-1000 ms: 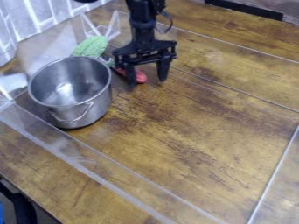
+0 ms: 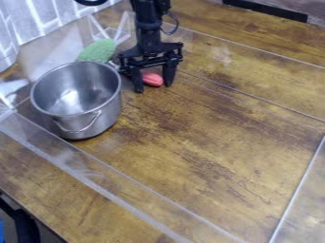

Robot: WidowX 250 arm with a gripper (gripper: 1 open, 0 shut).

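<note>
My black gripper (image 2: 154,74) is down at the table in the upper middle, over a red-pink elongated object (image 2: 154,78), with fingers on either side of it. Whether they are closed on it is unclear. A large steel pot (image 2: 76,100) stands just to the left. Behind the pot and left of the gripper is a green leafy-looking item (image 2: 99,51), partly hidden.
The wooden table (image 2: 222,152) is clear to the right and front. A clear plastic-like edge runs along the left side, and a dark strip lies at the back right.
The gripper has shifted slightly left over the red-pink object, which is now seen between its fingers.
</note>
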